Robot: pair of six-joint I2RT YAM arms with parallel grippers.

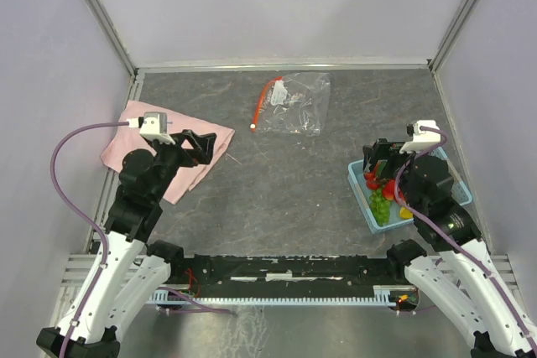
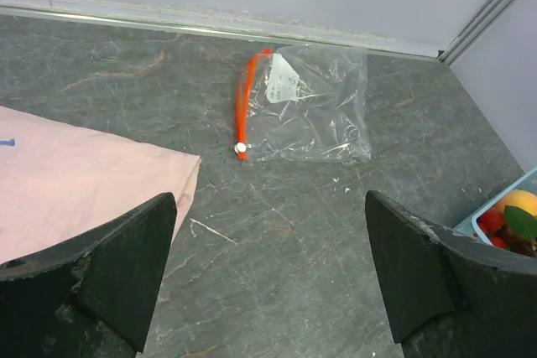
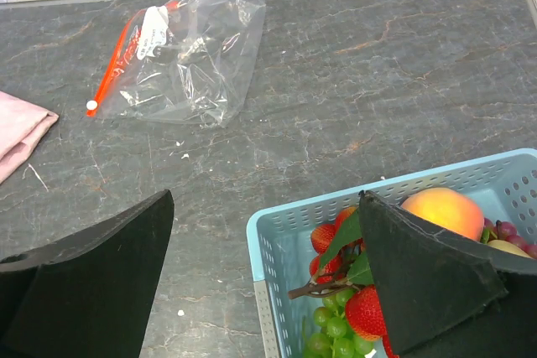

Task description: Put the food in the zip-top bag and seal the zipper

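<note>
A clear zip top bag (image 1: 298,106) lies flat near the back wall, its orange zipper edge (image 2: 242,106) facing left with a white slider at the near end. Food fills a blue basket (image 1: 362,196) on the right: strawberries (image 3: 366,312), green grapes (image 3: 336,333) and a peach-coloured fruit (image 3: 445,210) show. Over the left part of the table my left gripper is open and empty. My right gripper also stands open with nothing held, above the basket's left side; one finger hides some of the food.
A folded pink cloth (image 1: 172,150) lies at the left, partly under the left arm. Bare grey table (image 1: 277,199) spreads between the arms, from the bag to the front edge. White walls enclose the back and sides.
</note>
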